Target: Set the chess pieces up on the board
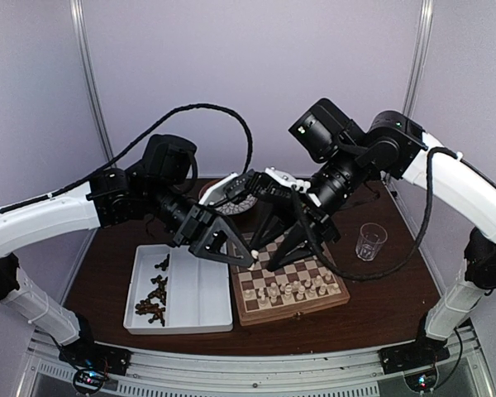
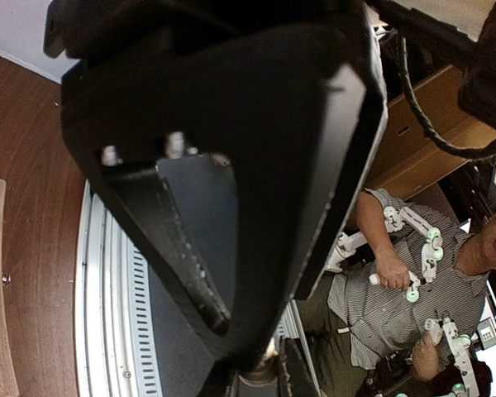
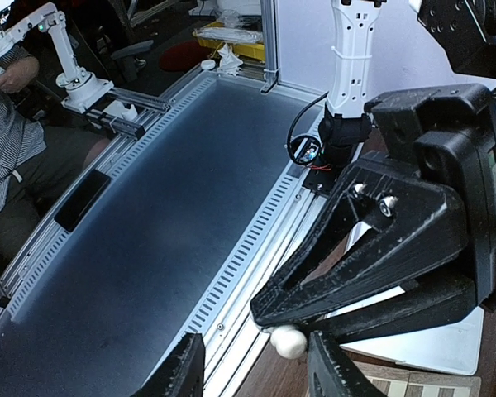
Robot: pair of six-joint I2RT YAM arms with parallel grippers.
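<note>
Above the chessboard (image 1: 281, 306), my left gripper (image 1: 250, 255) is shut on a white chess piece (image 3: 288, 341), whose rounded end shows at its fingertips in the right wrist view. My right gripper stands open, its fingers on either side of that piece, close to it; whether they touch it I cannot tell. In the top view both grippers meet over the board's left half. White pieces (image 1: 288, 291) stand in rows along the board's near side. Dark gold pieces (image 1: 153, 308) lie in the left compartment of the white tray (image 1: 198, 322).
A glass (image 1: 370, 241) stands right of the board. A patterned bowl behind the board is mostly hidden by the arms. The dark table (image 1: 380, 306) is clear at the front right.
</note>
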